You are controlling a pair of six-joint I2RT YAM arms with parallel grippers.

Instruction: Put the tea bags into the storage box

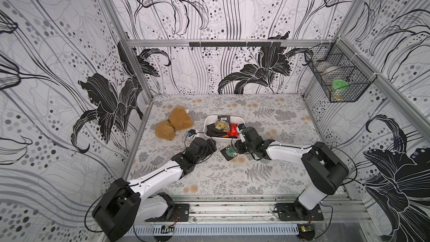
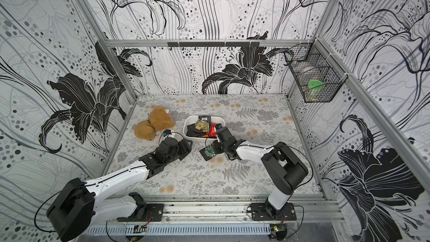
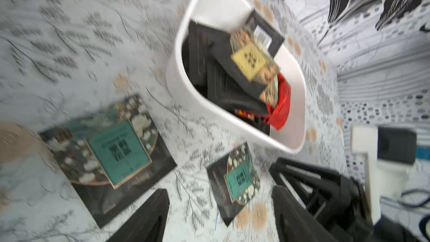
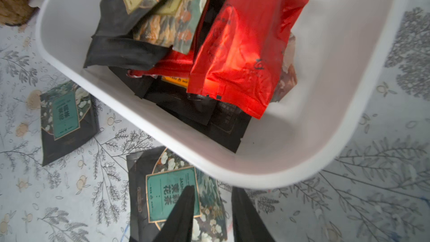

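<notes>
A white storage box [image 1: 241, 123] stands mid-table, holding black, yellow-labelled and red tea bags [image 4: 250, 40]. Two black tea bags with green labels lie flat in front of it: the left tea bag [image 3: 118, 152] and the right tea bag [image 3: 239, 181]. My left gripper is open above the table, its fingers empty, with the left bag ahead and to its left in its wrist view; in the top left view this arm hides that bag. My right gripper is part open with nothing between its fingers, just over the right bag's edge, near the box wall.
A brown plush toy [image 1: 174, 123] lies left of the box. A black wire basket [image 1: 342, 78] hangs on the right frame. The table to the right of the box is clear. Both grippers are close together.
</notes>
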